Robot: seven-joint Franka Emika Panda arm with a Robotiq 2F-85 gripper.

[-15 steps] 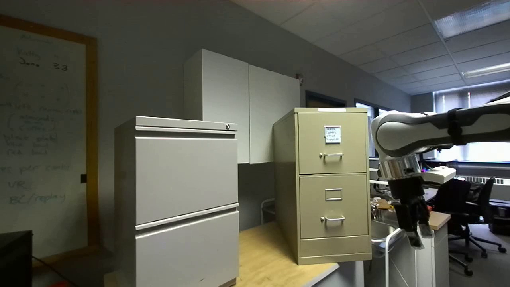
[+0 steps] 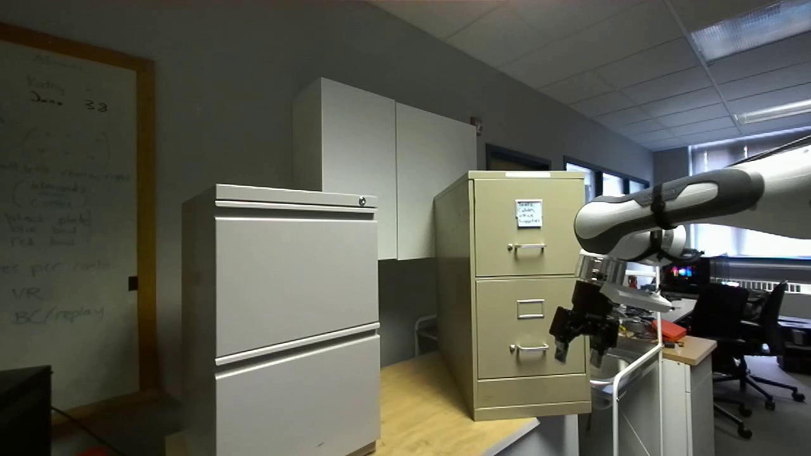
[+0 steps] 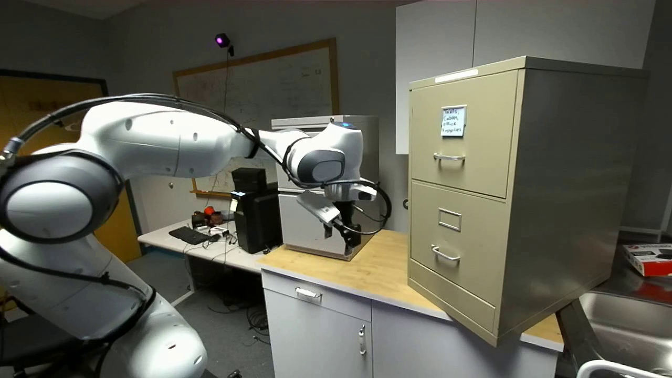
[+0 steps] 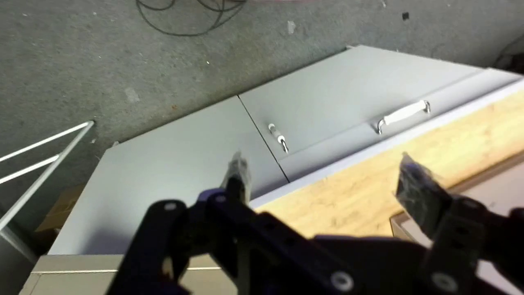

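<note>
A beige filing cabinet (image 2: 530,325) with two handled drawers stands on the wooden counter (image 2: 414,399). In exterior view 1, my gripper (image 2: 579,354) overlaps the right part of its lower drawer front. Exterior view 2 shows my gripper (image 3: 338,242) well to the left of that cabinet, in front of the grey filing cabinet (image 3: 296,220). The wrist view looks down with the fingers (image 4: 415,182) wide apart and nothing between them. Behind the gap lie the counter edge and base-cabinet doors (image 4: 314,110). The lower drawer handle (image 3: 445,253) is clear of my gripper.
A white rail (image 2: 616,406) rises near the beige cabinet's right side. The sink (image 3: 630,321) lies to its right. Wall cupboards (image 2: 434,182) hang behind. Open floor (image 4: 123,64) shows in front of the base cabinets.
In exterior view 1 my gripper has moved left and slightly up, from right of the beige cabinet to overlapping its lower drawer. It has also turned, and its fingers appear farther apart.
</note>
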